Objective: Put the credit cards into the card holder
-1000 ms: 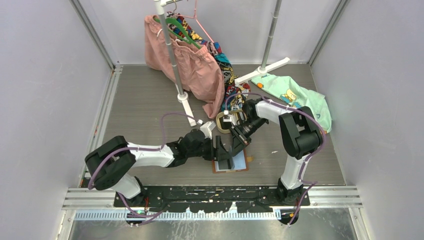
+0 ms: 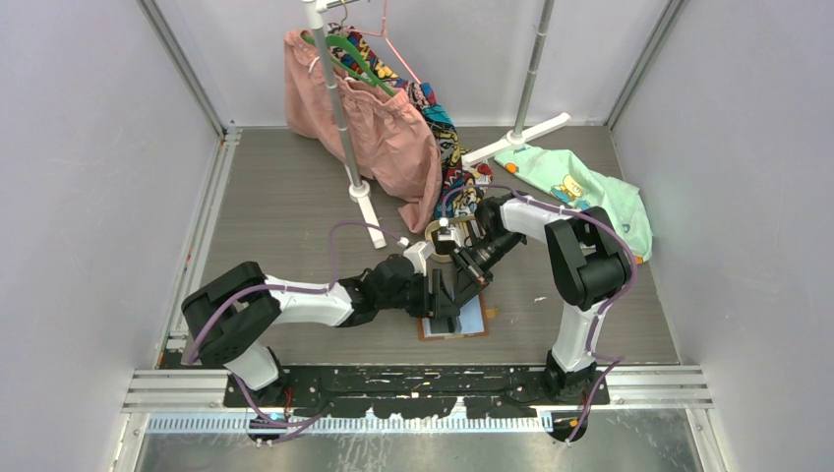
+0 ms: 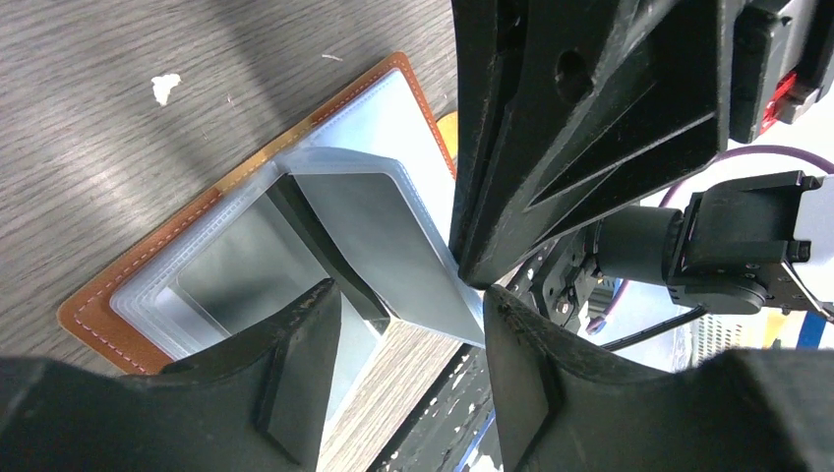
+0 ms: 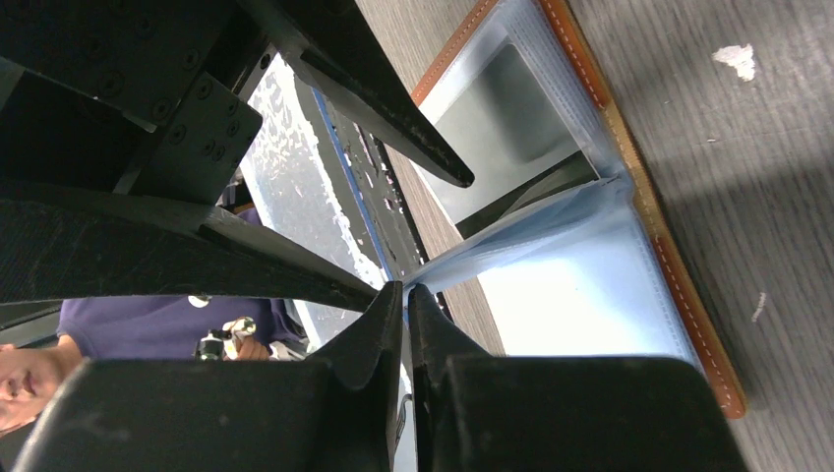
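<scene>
The card holder (image 3: 211,285) lies open on the table, with a brown stitched cover and clear pocket pages. One clear page (image 3: 379,226) stands raised, and my right gripper is shut on its edge. Over the holder, my left gripper is part open, its two fingers well apart, with the raised page and pockets showing beyond the gap. Grey shows through the flat pocket (image 4: 511,108), and a dark strip (image 3: 325,246) runs along the fold beside it. I cannot tell any separate credit card from these.
Just behind the holder is an oblong yellowish container (image 2: 433,232) with rounded corners, partly under the right arm. A clothes rack with pink trousers (image 2: 369,133) and a green cloth (image 2: 590,192) occupy the back. Free table lies left and right.
The left arm has shifted slightly to the right, bringing its gripper closer to the right one over the holder. The right arm and the holder look still.
</scene>
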